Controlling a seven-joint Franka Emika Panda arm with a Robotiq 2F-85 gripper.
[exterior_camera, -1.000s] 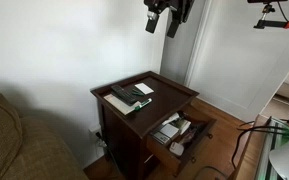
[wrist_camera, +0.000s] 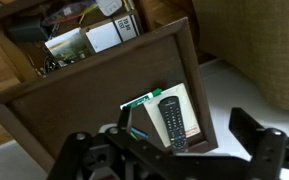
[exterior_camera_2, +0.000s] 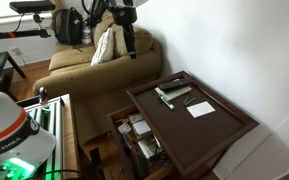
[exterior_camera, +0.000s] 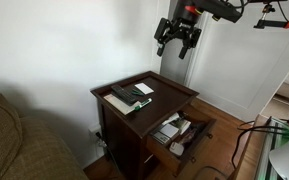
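My gripper (exterior_camera: 172, 50) hangs in the air above the dark brown cabinet top (exterior_camera: 172, 101), open and empty, touching nothing. In the wrist view its dark fingers stand wide apart at the lower edge. Below it a black remote (wrist_camera: 172, 122) rests on a white pad (wrist_camera: 187, 103) near one end of the cabinet. Beside the pad is a green and white marker (wrist_camera: 139, 101). A small white sheet (exterior_camera_2: 200, 109) lies farther along the top, with a thin dark item close to it.
The drawer (exterior_camera: 180, 144) under the top is pulled out, holding boxes and small items. A brown couch (exterior_camera: 24, 140) stands at one side and a white wall behind. Much of the cabinet top is bare.
My gripper has come down and a little to the right in exterior view 1 within the last second. The things on the cabinet have not moved.
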